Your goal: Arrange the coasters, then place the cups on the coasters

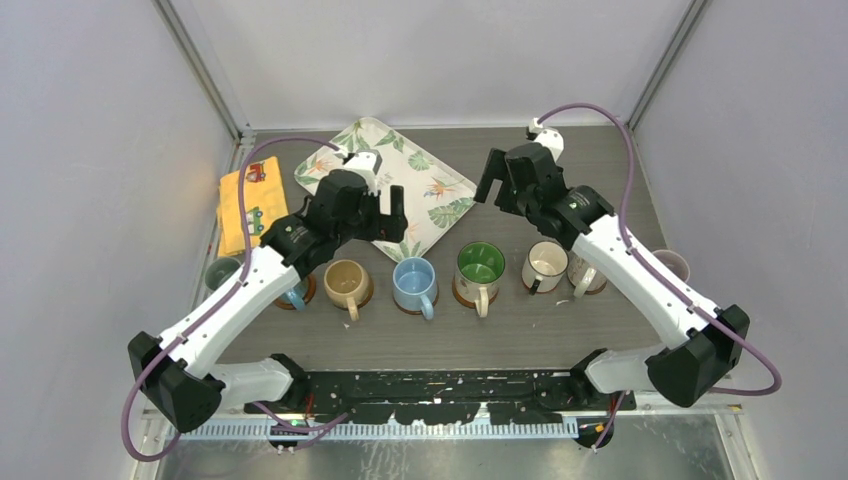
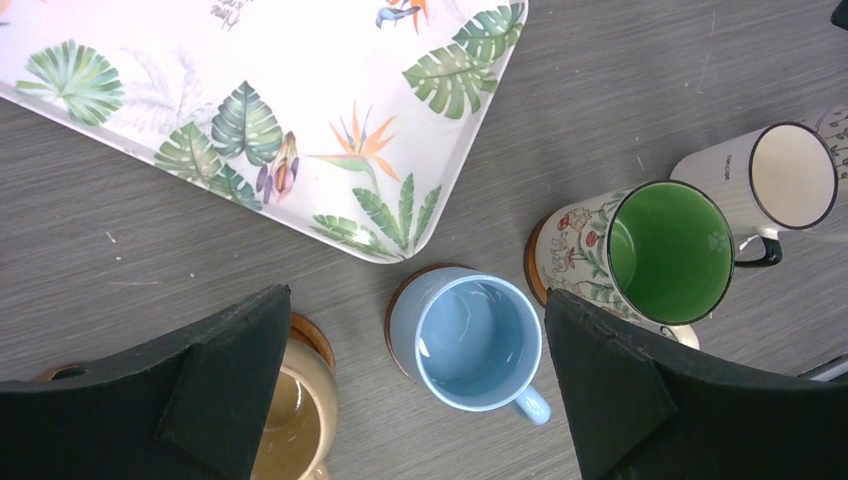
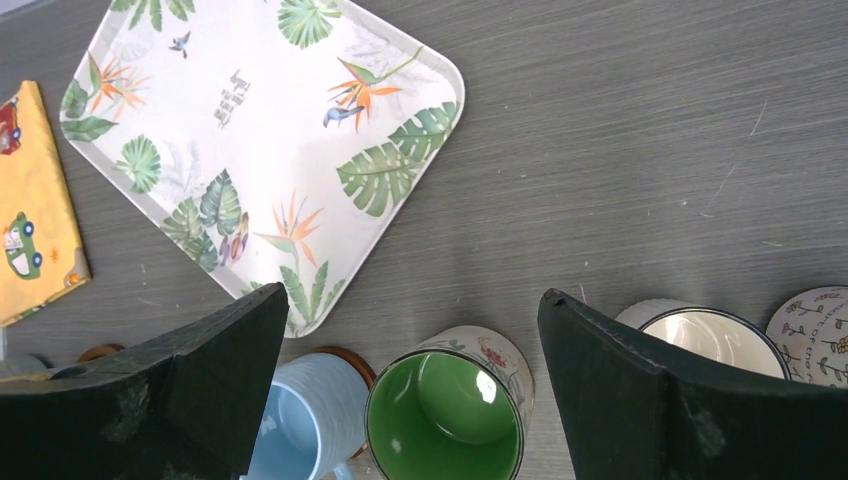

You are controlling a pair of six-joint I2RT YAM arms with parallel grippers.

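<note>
Several cups stand in a row across the front of the table, on round brown coasters where their bases show. The tan cup (image 1: 345, 279), the light blue cup (image 1: 412, 280) and the green-lined cup (image 1: 480, 266) fill the middle. To their right is a cream cup (image 1: 545, 265) with a black handle. My left gripper is open above the blue cup, touching nothing. Its fingers frame that cup in the left wrist view. My right gripper is also open and empty, raised behind the row. A wooden coaster (image 2: 537, 262) shows under the green-lined cup.
A leaf-patterned tray (image 1: 440, 190) lies at the back centre-left. A folded yellow cloth (image 1: 252, 205) is at the left. The right arm partly covers the rightmost cups. Bare table (image 1: 600, 160) lies at the back right.
</note>
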